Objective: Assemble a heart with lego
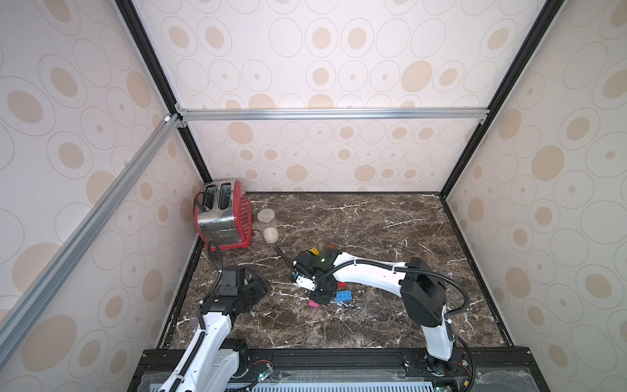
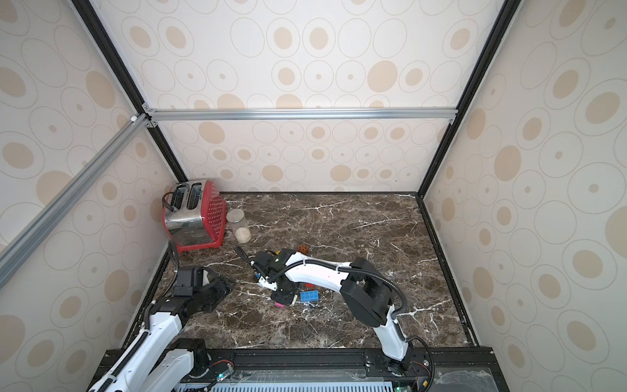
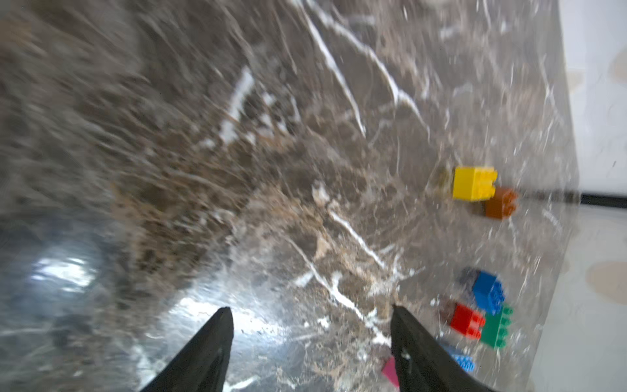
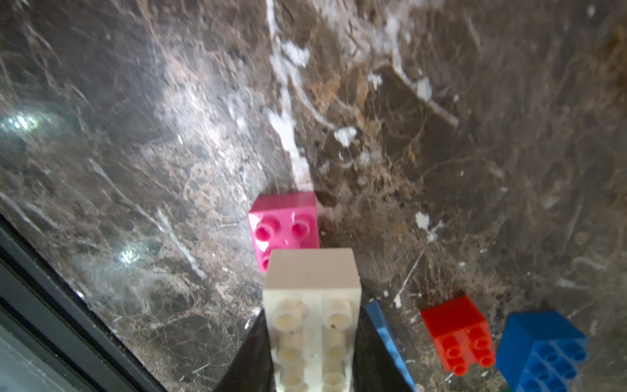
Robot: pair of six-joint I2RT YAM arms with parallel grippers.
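Note:
A white brick (image 4: 313,271), its studs showing, is gripped by my right gripper, which is shut on it above the table. Just past the white brick in the right wrist view sits a pink brick (image 4: 282,219), partly covered by it. A red brick (image 4: 460,330), a blue brick (image 4: 542,349) and a light blue brick (image 1: 343,296) lie nearby. Farther back are a yellow brick (image 3: 472,183) and an orange-brown brick (image 3: 500,203); a green brick (image 3: 496,326) is beside the blue one. My left gripper hangs open and empty at the left.
A red and chrome toaster (image 1: 223,215) stands at the back left, with a glass jar (image 1: 265,215) with pale contents (image 1: 270,234) beside it. Bare tabletop (image 1: 392,222) stretches across the back right. The front frame edge (image 4: 58,313) runs near the right gripper.

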